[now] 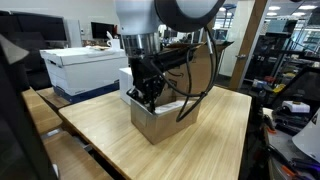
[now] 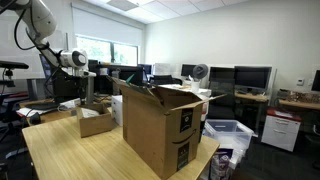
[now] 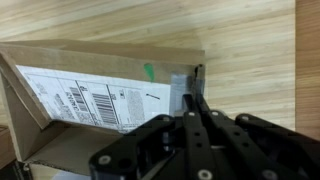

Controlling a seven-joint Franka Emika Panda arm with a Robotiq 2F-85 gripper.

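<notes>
A small open cardboard box [image 1: 165, 125] stands on the wooden table, with my gripper [image 1: 149, 104] at its upper left edge. From above, the wrist view shows a box wall or flap with a white barcode label [image 3: 95, 98] on it. My gripper is shut at the end of that cardboard, beside a strip of clear tape. Whether the thin edge lies between the fingertips cannot be made out. In the second exterior view the same box [image 2: 92, 122] is at the far end of the table, under the arm.
A large cardboard box [image 2: 165, 130] stands open on the table, at the near right in the second exterior view. White storage boxes [image 1: 80, 70] are behind the small box. Bare wooden tabletop [image 2: 70, 155] lies in front of it.
</notes>
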